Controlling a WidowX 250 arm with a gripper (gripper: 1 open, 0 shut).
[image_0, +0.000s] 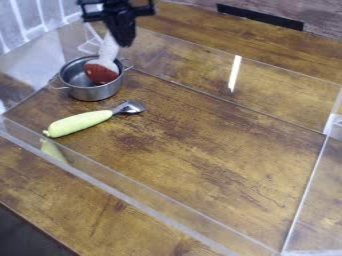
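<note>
My dark gripper (118, 22) is high at the top left, above a small steel pot (90, 88), partly out of the frame. A pale, blurred elongated shape (110, 48) below it is the handle of a red-ended object resting in the pot. A red object (99, 73) is inside the pot. A metal scoop-like utensil with a pale yellow-green handle (76, 124) lies in front of the pot.
A clear plastic wall (187, 210) surrounds the wooden work surface (214, 150). The middle and right of the surface are free.
</note>
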